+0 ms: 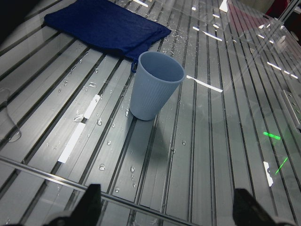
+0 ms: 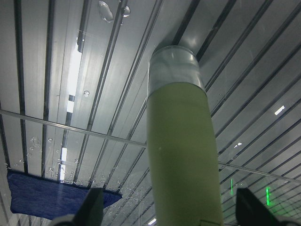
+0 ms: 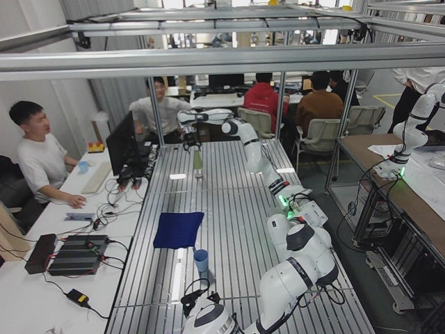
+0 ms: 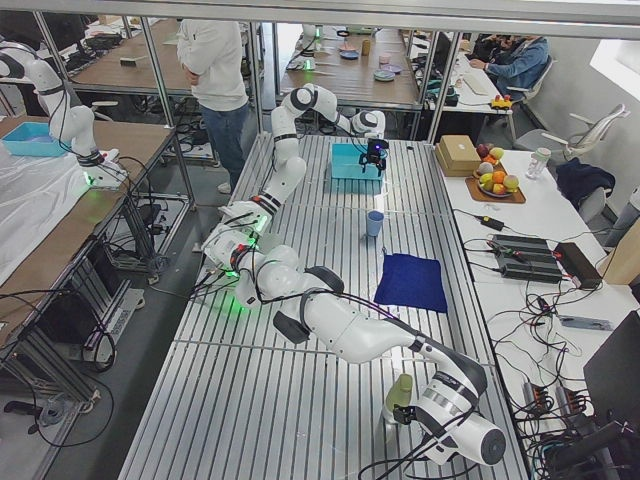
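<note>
A light blue ribbed cup (image 1: 155,82) stands upright on the slatted metal table, near a navy cloth (image 1: 99,23). My left gripper is open, raised above the table and well back from the cup, with nothing between its fingers. A green bottle with a clear band at one end (image 2: 181,141) fills the middle of the right wrist view. My right gripper is open around or just over it; whether the fingers touch it is not clear.
A teal bin (image 4: 350,170) sits at one end of the table. Side desks hold electronics, cables and fruit (image 4: 497,183). Aluminium posts frame the table, and people sit beside it. Much of the table surface is clear.
</note>
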